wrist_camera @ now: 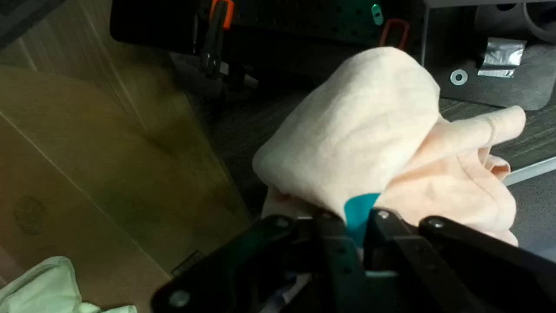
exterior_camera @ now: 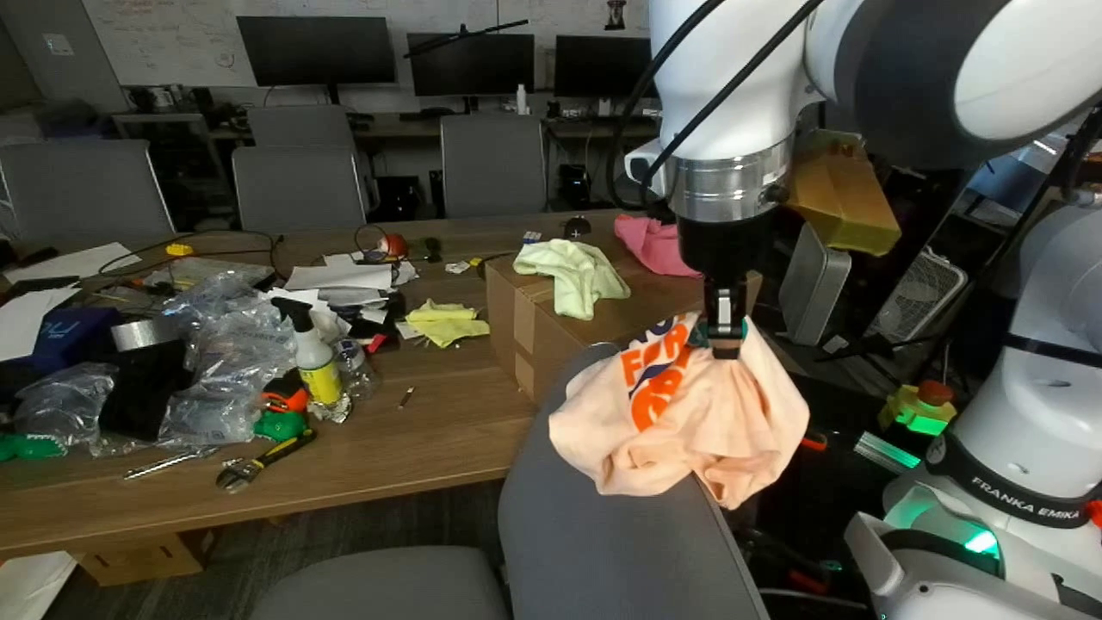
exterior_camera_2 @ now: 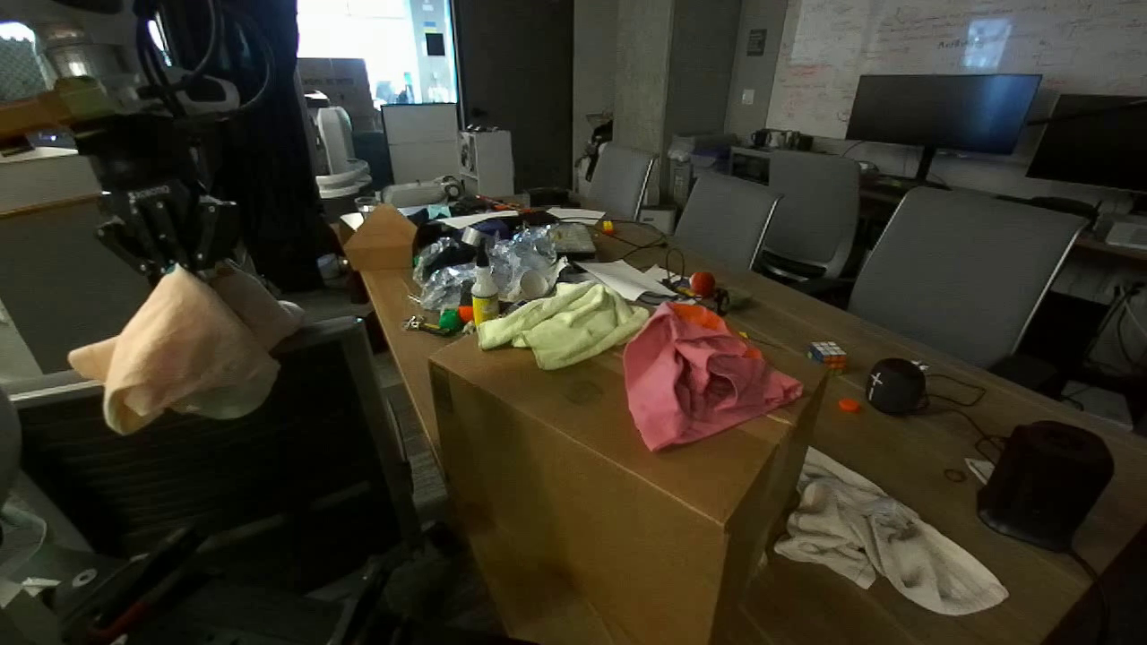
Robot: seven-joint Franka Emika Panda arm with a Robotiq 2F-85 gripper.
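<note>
A peach cloth [exterior_camera: 682,424] with orange and blue lettering hangs bunched from my gripper [exterior_camera: 726,346], which is shut on its upper part. In exterior view 1 it hangs in front of the grey chair back [exterior_camera: 620,537]. From the other side, exterior view 2 has the cloth [exterior_camera_2: 194,355] drooping below the gripper [exterior_camera_2: 199,269], clear of the cardboard box. The wrist view shows the cloth [wrist_camera: 359,120] spread beyond the fingers, with a teal patch at the grip. The fingertips themselves are partly hidden by fabric.
On the cardboard box [exterior_camera_2: 581,484] lie a pale green cloth [exterior_camera_2: 570,322] and a pink cloth [exterior_camera_2: 699,376]. A white cloth [exterior_camera_2: 882,537] lies on the table beside it. The table's left side holds plastic wrap [exterior_camera: 227,351], a spray bottle [exterior_camera: 315,356] and tools.
</note>
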